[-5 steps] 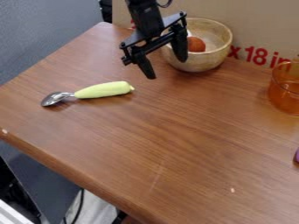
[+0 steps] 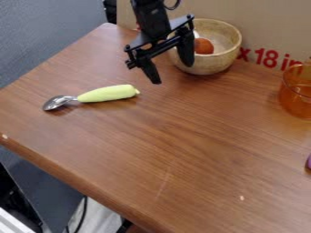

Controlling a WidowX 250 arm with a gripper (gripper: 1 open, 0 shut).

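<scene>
The black gripper [image 2: 165,60] hangs above the back middle of the wooden table, its two fingers apart with nothing seen between them, in front of a light wooden bowl [image 2: 217,61] that holds a red-orange round object [image 2: 203,45]. A silver spoon with a pale yellow-green handle [image 2: 109,93] lies on the table to the left, below the gripper, its silver bowl at the left end.
An orange translucent container [image 2: 297,91] stands at the right edge. A purple object [image 2: 307,162] is partly visible lower right. A cardboard box [image 2: 274,27] with red print is behind. The table's middle and front are clear.
</scene>
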